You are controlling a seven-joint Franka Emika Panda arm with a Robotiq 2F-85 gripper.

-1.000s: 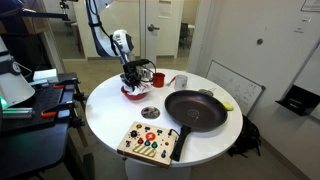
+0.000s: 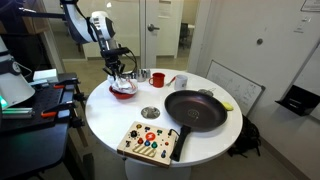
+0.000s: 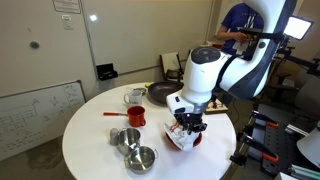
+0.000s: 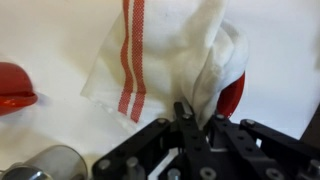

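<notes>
A white towel with red stripes (image 4: 133,50) lies bunched over a red bowl (image 4: 232,97), which shows only in part beneath it. My gripper is shut on a fold of the towel at the bowl's side. In exterior view 1 the towel (image 2: 128,93) partly covers the red bowl, and the gripper comes in from the far left. Exterior view 2 shows the towel (image 3: 183,135) draped in the bowl (image 3: 188,145), directly under the gripper. The fingertips are pressed into the cloth.
Beside the bowl stand metal cups (image 3: 142,159) and a red mug (image 3: 136,117). A large dark pan (image 2: 195,110) and a wooden board with knobs (image 2: 148,143) occupy the other side of the round white table (image 2: 110,118). Its front left is clear.
In exterior view 1 the arm has moved left, away from the pan, with the gripper end shifting the same way. The bowl appears slightly shifted left with the towel still on it.
</notes>
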